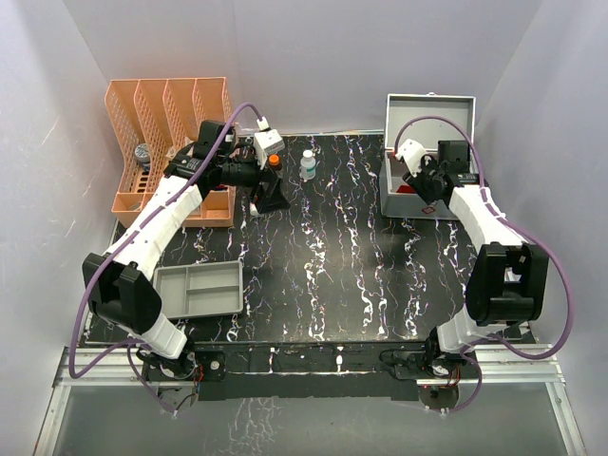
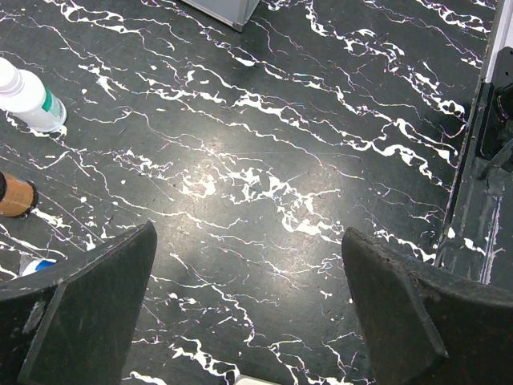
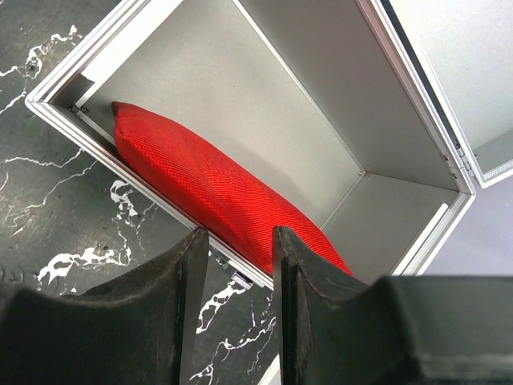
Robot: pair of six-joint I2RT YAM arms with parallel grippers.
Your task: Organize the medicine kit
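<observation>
The grey medicine kit [image 1: 389,201] stands at the back right with its lid [image 1: 432,109] raised. Inside, a red pouch [image 3: 192,172] leans along the front wall, and the rest of the kit's floor is bare. My right gripper is over that front wall, fingers apart; the rim and part of the pouch show in the gap, and contact is hard to judge. My left gripper is open and empty above the table. Near it stand a white bottle [image 1: 308,166] and a brown bottle [image 2: 16,196] with an orange cap [image 1: 275,161].
An orange divided rack [image 1: 150,100] fills the back left, holding a few items. A grey three-part tray [image 1: 214,290] lies at the front left. A small blue-and-white item [image 2: 38,265] is partly hidden by my left finger. The table's middle [image 1: 332,266] is clear.
</observation>
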